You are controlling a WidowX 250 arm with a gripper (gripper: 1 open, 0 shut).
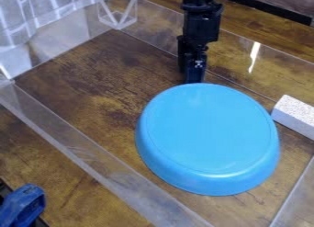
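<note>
My black gripper [193, 65] hangs down from the top of the view, low behind a large blue round object [207, 137], which looks like an upturned plate or bowl and lies on the wooden floor of a clear-walled tray. The fingertips are dark and close to the far rim of the blue object; I cannot make out their spread or whether they touch it.
A white block [295, 115] sits at the right edge. A blue item [20, 209] is at the lower left, outside the clear wall [86, 166]. The wooden floor [80, 88] on the left is bare. White cloth hangs at the upper left.
</note>
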